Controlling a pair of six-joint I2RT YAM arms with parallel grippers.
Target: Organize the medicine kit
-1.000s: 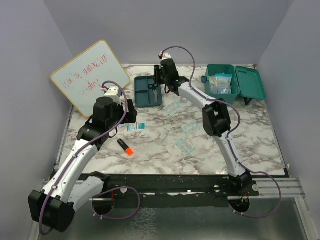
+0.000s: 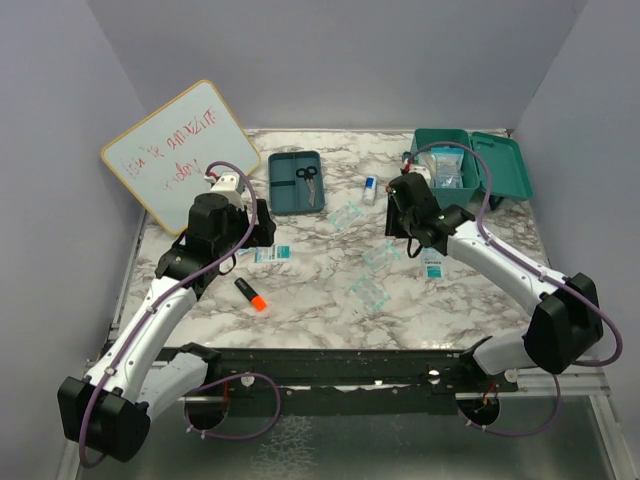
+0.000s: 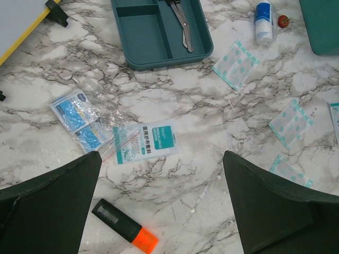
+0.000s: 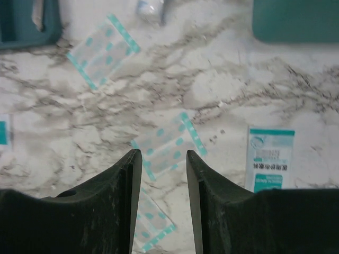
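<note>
A dark teal tray (image 2: 295, 160) holds scissors (image 3: 180, 24). The green box (image 2: 450, 140) at the back right holds bagged items, its lid (image 2: 508, 165) open beside it. A white-blue tube (image 3: 263, 24), clear dotted packets (image 3: 235, 66), gauze packets (image 3: 145, 144) (image 4: 270, 159), a clear bag with blue packets (image 3: 82, 119) and a black-orange marker (image 3: 119, 222) lie on the table. My left gripper is open above the left packets. My right gripper hangs over the right-middle packets, its fingers apart, holding nothing visible.
A whiteboard (image 2: 180, 150) with red writing stands at the back left. Grey walls bound both sides and the back. The front middle of the marble table is largely clear.
My right arm has swept rightward and toward the front, from over the tray to beside the green box. My left arm has not moved.
</note>
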